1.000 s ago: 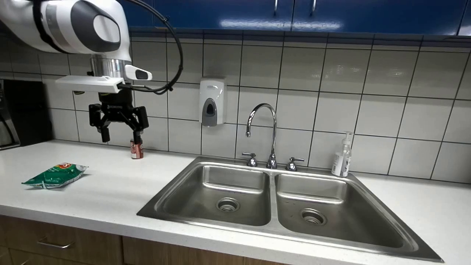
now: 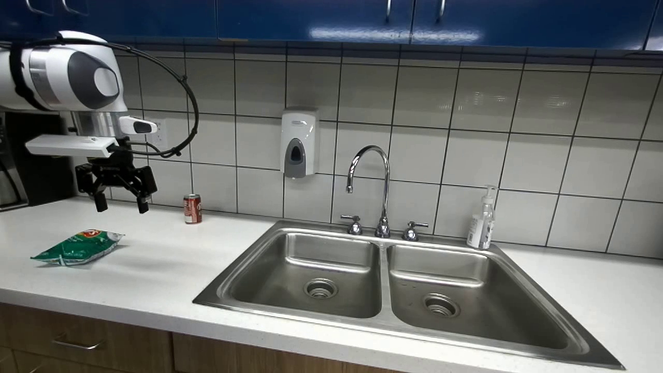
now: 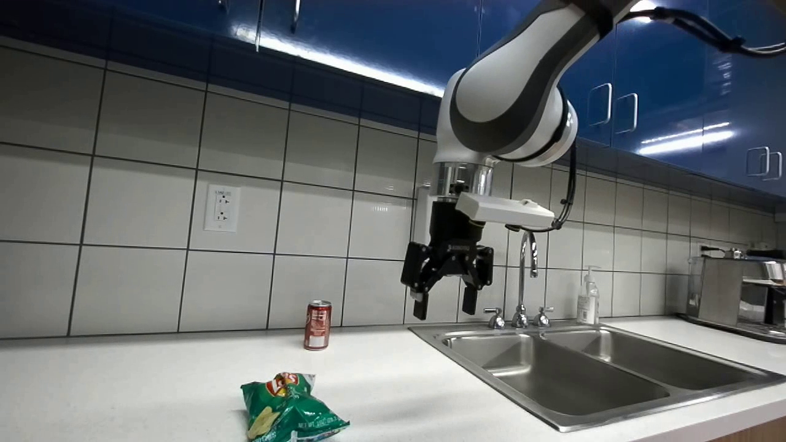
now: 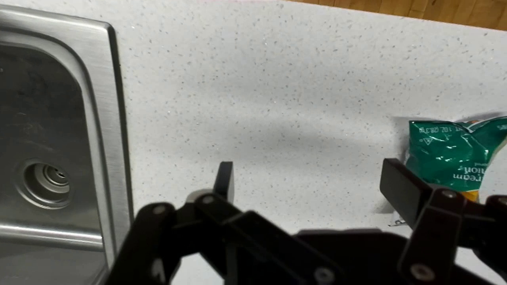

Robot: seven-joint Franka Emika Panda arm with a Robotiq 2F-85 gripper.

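My gripper point(image 2: 122, 207) hangs above the counter with its fingers spread and nothing between them. In the wrist view the gripper has bare speckled counter below the gap. A green chip bag point(image 2: 81, 247) lies flat on the counter; the wrist view has this bag point(image 4: 449, 154) at the right, partly behind the right-hand finger. A red soda can point(image 2: 192, 209) stands upright near the tiled wall. In the second exterior view the can point(image 3: 317, 325) and the bag point(image 3: 288, 409) both sit left of the gripper point(image 3: 445, 306).
A double steel sink point(image 2: 384, 273) with a tall faucet point(image 2: 385, 192) takes up the counter's middle. Behind its right basin stands a soap bottle point(image 2: 481, 224). Blue cabinets point(image 2: 311, 22) overhang the counter. Open counter lies between bag and sink.
In exterior view 1 my gripper has moved left and slightly lower, away from in front of the can. The bag and the can have stayed put.
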